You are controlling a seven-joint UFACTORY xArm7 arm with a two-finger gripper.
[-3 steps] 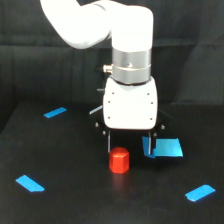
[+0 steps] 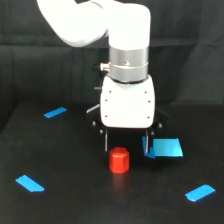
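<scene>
A small red cylinder [image 2: 119, 160] stands upright on the dark table, near the middle of the view. Above and behind it hangs my white gripper [image 2: 127, 147], pointing down. Its thin dark fingers are spread apart, and nothing shows between them that is held. Close to the right finger is a dark blue object [image 2: 149, 151], partly hidden and hard to make out. A light blue flat patch [image 2: 168, 147] lies directly to its right. Whether the fingers touch anything is unclear against the dark background.
Blue strips lie on the table at the back left [image 2: 55, 112], front left [image 2: 29, 183] and front right [image 2: 200, 192]. Bare dark table [image 2: 60, 150] extends left of the cylinder, and the front middle is clear too. A dark curtain closes off the back.
My gripper has shifted slightly to the left. The red cylinder and the blue pieces remain in place.
</scene>
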